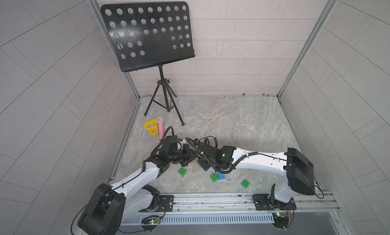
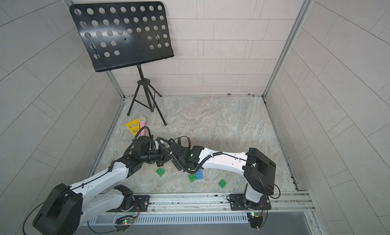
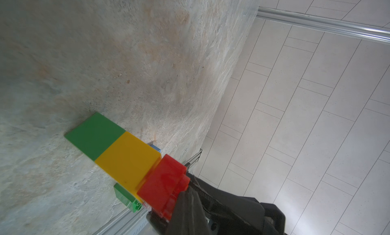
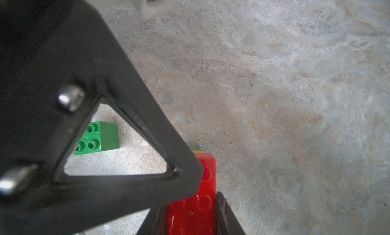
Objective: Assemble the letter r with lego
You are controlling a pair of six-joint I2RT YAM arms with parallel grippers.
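A red brick (image 4: 195, 212) is gripped between the fingers of my right gripper, its studs facing the right wrist camera. In the left wrist view, the red brick (image 3: 164, 184) joins a yellow brick (image 3: 128, 159), with a green brick (image 3: 95, 135) beyond that, all in one line. Whether this stack touches the floor I cannot tell. My left gripper is shut, its tips close against the red brick's side, nothing visible between them. Its black frame covers part of the red brick in the right wrist view. From above, both arms hide most of the stack.
Loose on the floor lie green bricks (image 1: 182, 171), plus a blue brick (image 1: 221, 176). Farther back are a yellow triangular piece (image 1: 151, 126), a pink microphone (image 1: 160, 128) and a black music stand (image 1: 162, 82). The back right floor is clear.
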